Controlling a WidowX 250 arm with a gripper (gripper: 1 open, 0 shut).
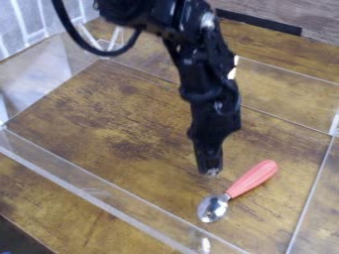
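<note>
A spoon with a pink handle [252, 179] and a silver bowl [213, 207] lies diagonally on the wooden floor of the workspace at the lower right. My black gripper [211, 167] is low over the floor, just up and to the left of the spoon, apart from it in the picture. Its fingertips are blurred, so I cannot tell how far apart they are or whether anything is between them.
Clear plastic walls [93, 201] edge the wooden area. The floor left of the arm is bare. A small pale object behind the arm at the upper right is mostly hidden.
</note>
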